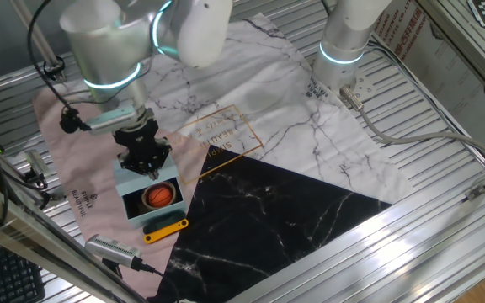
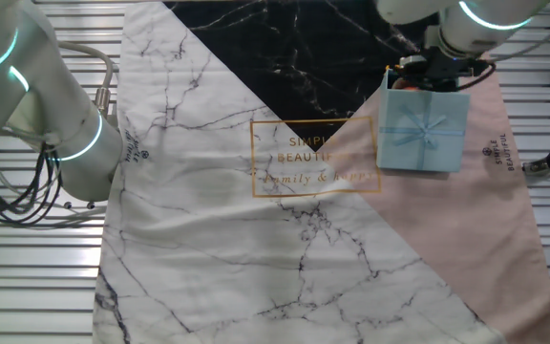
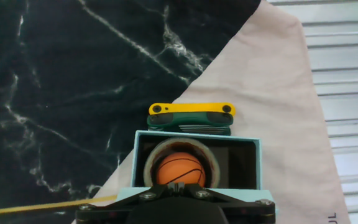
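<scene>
A light blue gift box [image 3: 259, 163] stands on the pink part of the cloth, partly uncovered. Its lid [image 2: 421, 134], with a ribbon bow, covers the rest of the top. Inside the open part sits a tape roll [image 3: 151, 163] with a small orange basketball [image 3: 180, 169] in its hole. My gripper points down at the lid's edge beside the ball; its fingertips meet and nothing shows between them. Whether they touch the lid or ball cannot be told. A folding hex key set [image 3: 191, 114], yellow and green, lies against the box's outer side.
My arm's base [image 1: 337, 63] stands at the cloth's far edge. A small camera device [image 1: 114, 251] and a metal frame post [image 1: 53, 240] are near the box. The black marble area [image 1: 251, 223] and white marble area are clear.
</scene>
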